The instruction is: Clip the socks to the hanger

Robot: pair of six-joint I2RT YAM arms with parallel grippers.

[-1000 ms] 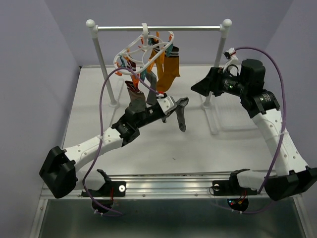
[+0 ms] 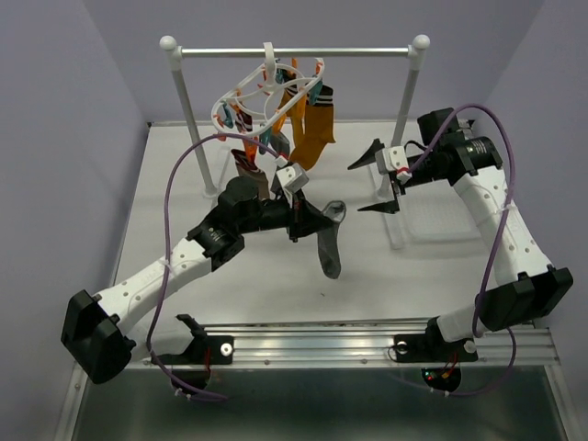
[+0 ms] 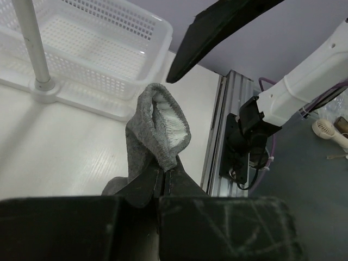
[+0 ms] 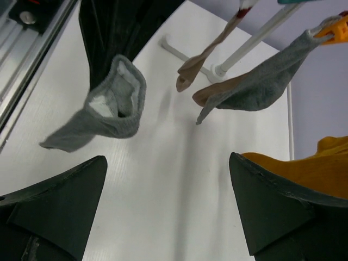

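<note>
A grey sock (image 2: pixel 329 243) hangs from my left gripper (image 2: pixel 323 220), which is shut on its top edge; in the left wrist view the sock (image 3: pixel 144 133) shows its open cuff with white lining. My right gripper (image 2: pixel 373 179) stands open, a little right of and above the held sock (image 4: pixel 98 119), nothing between its fingers. The white hanger (image 2: pixel 269 101) hangs from the rail with mustard, brown and grey socks (image 2: pixel 317 129) on its coloured clips.
A white rack frame (image 2: pixel 294 52) stands over the white table (image 2: pixel 184 257). A white plastic basket sits on the right side of the table. The front middle of the table is clear.
My right gripper has opened wide and shifted slightly down. The held sock has moved toward the front with my left gripper.
</note>
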